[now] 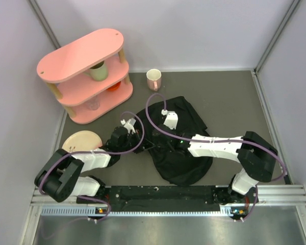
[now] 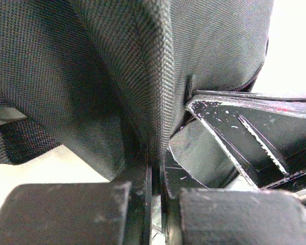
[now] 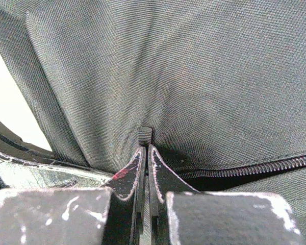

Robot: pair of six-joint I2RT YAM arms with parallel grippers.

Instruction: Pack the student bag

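The black bag (image 1: 181, 166) lies flat in the middle of the table in the top view. My left gripper is shut on a fold of bag cloth (image 2: 155, 97) at the bag's left side. Against the bag, my right gripper is shut, with a small ribbed dark zip tab (image 3: 145, 136) showing at its fingertips. From there an open stretch of zip (image 3: 260, 167) runs to the right. Part of the right gripper's dark finger (image 2: 245, 138) appears beside the cloth in the left wrist view. The arms hide some of the bag from above.
A pink shelf (image 1: 86, 46) holds a green cup (image 1: 99, 72), an orange item (image 1: 113, 87) and a clear cup (image 1: 93, 103). Behind the bag stands a pink mug (image 1: 154, 79). A beige plate (image 1: 81, 143) lies by the left arm. The table's right side is clear.
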